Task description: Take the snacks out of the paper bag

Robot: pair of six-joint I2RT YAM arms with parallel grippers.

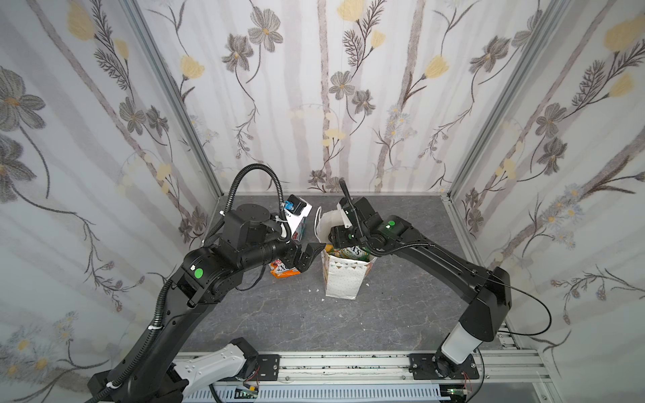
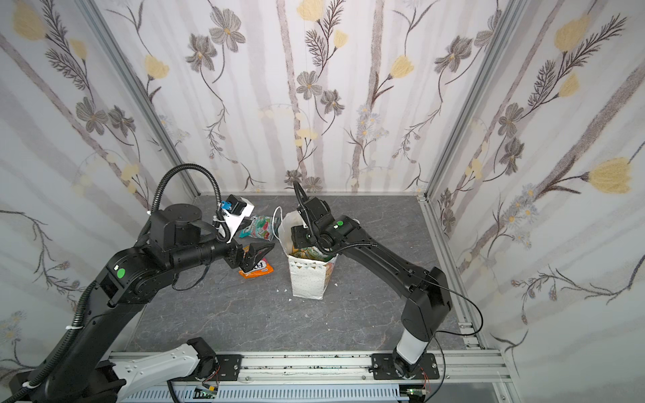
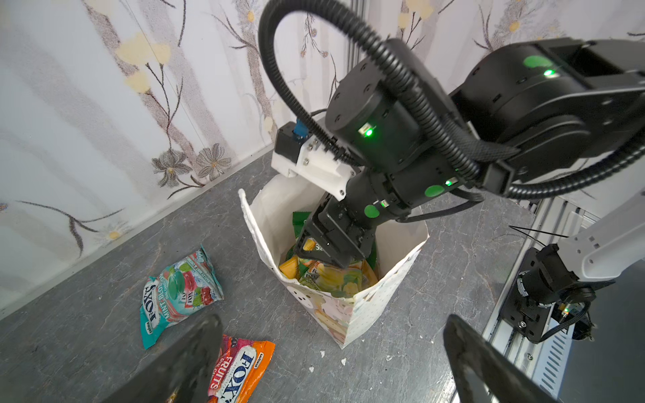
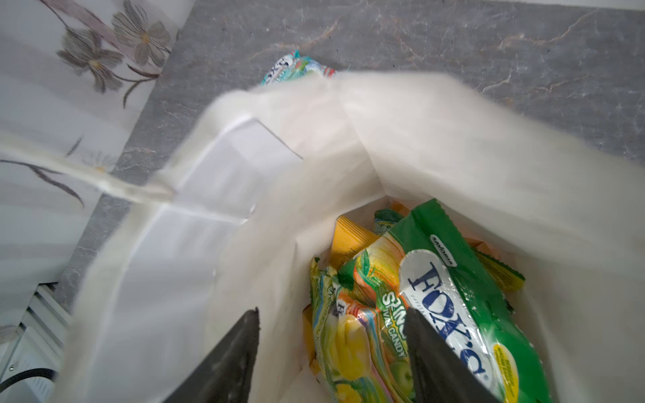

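Note:
The white paper bag (image 1: 346, 282) stands upright mid-table, holding several snack packets, among them a green Fox's bag (image 4: 463, 315) and a yellow packet (image 4: 349, 238). My right gripper reaches into the bag's mouth over these packets, its fingers apart; nothing clearly held. My left gripper hangs open and empty left of the bag. Beside the bag on the table lie a teal Fox's packet (image 3: 178, 295) and an orange-red Fox's packet (image 3: 238, 369).
Patterned walls enclose the grey table (image 2: 376, 309) at the back and sides. Bare table lies in front and to the right of the bag; my two arms crowd the space over it.

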